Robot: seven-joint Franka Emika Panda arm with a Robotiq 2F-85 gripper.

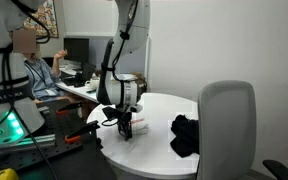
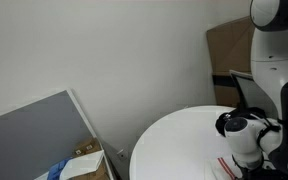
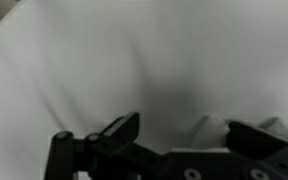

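Note:
A white cloth with red stripes lies crumpled on the round white table. My gripper is lowered, pointing down, at the cloth's left part in exterior view 1. In the wrist view the two dark fingers stand wide apart, so the gripper is open. A pale fold of cloth shows between them, nearer the right finger. Exterior view 2 catches the striped cloth at the bottom edge, beside the arm; the fingertips are hard to make out there.
A black cloth rests on the table's right side, beside a grey chair back. Clear tabletop lies behind the striped cloth. Against the back wall are monitors, and a person sits at far left.

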